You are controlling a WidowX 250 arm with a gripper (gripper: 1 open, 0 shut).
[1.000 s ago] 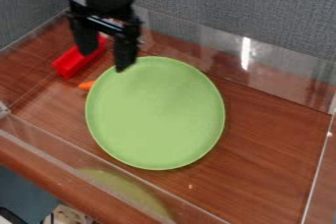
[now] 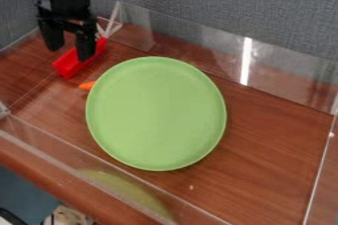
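Note:
My black gripper (image 2: 69,34) is at the upper left, open, with its two dark fingers hanging over a red object (image 2: 75,61) that looks like a small tray or block. Whether the fingers touch it is unclear. A small orange item (image 2: 86,87), like a carrot, lies just right of and below the red object, partly at the green plate's edge. The large green plate (image 2: 156,112) fills the middle of the wooden surface.
Clear low walls (image 2: 284,76) edge the wooden surface, with a grey padded wall behind. A white wire-like object (image 2: 114,20) stands behind the red object. The wood right of the plate is bare.
My gripper has moved left and back, away from above the plate's upper edge to above the red object. The objects on the surface look unchanged.

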